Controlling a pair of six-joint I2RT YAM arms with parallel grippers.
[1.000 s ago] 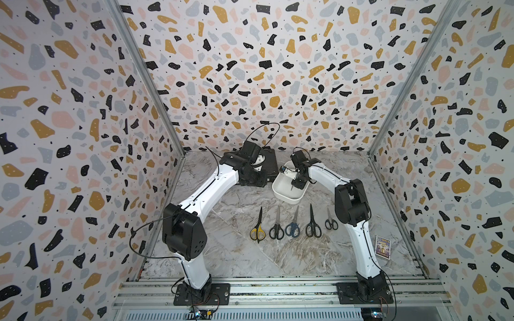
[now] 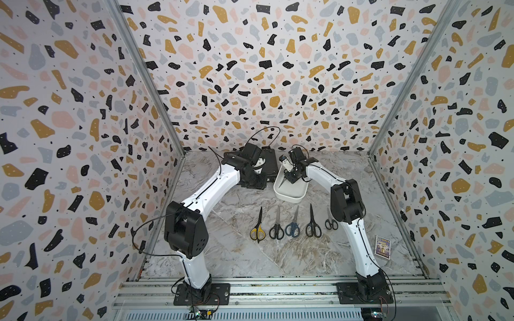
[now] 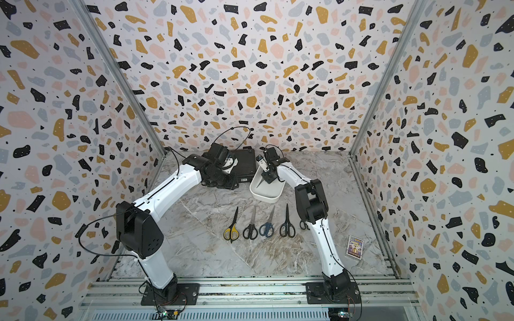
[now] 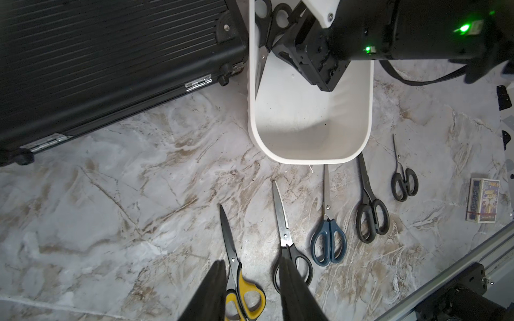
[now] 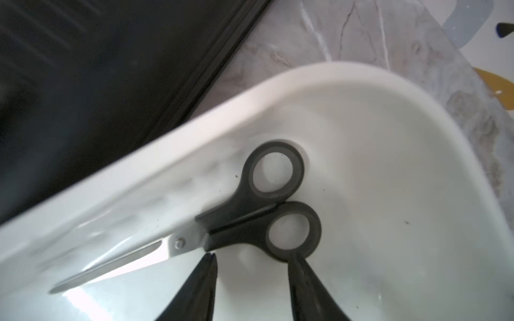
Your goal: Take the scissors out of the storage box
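One pair of black-handled scissors lies inside the white storage box, along the wall beside the black case. My right gripper is over the box, its fingers apart with nothing between them; the lower handle loop lies just ahead of the gap. In the left wrist view the right gripper covers part of the box and the scissors' handles. My left gripper is open and empty, above the table left of the box.
In front of the box lie yellow-handled scissors, blue-handled scissors and several black-handled pairs. A black ribbed case stands close against the box's left side. A small card box lies at the right.
My right gripper has shifted over the box, leftward and toward its back. The box has moved slightly, and the scissors in it now lie nearer its left wall. The left arm has barely moved.
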